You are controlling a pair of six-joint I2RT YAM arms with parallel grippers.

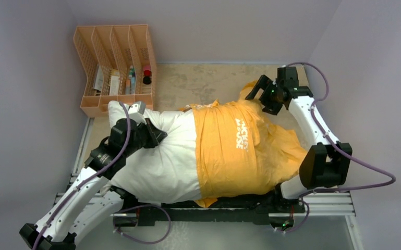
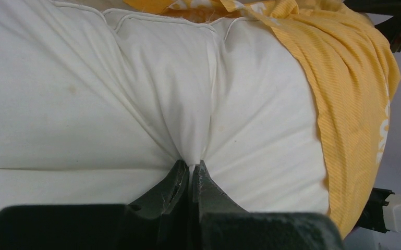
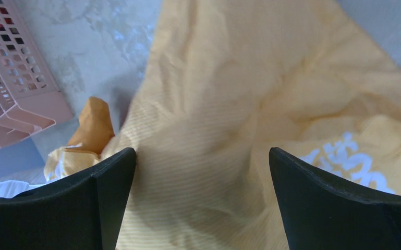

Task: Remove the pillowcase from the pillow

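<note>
The white pillow [image 1: 161,174] lies bare on its left half, while the yellow pillowcase [image 1: 229,166] covers its right half and spreads loosely past it. My left gripper is shut on a pinched fold of the pillow's white cloth, with creases running out from the fingers. At the back right corner of the pillowcase, my right gripper [image 1: 259,99] stands open above the cloth. In the right wrist view its fingers [image 3: 101,198] are wide apart, with a raised fold of the pillowcase between and beyond them, not pinched.
A peach divided organizer [image 1: 116,67] holding small items stands at the back left, close behind the pillow. Bare board [image 1: 203,78] lies behind the pillow. Grey walls [image 1: 380,104] bound the space on both sides and at the back.
</note>
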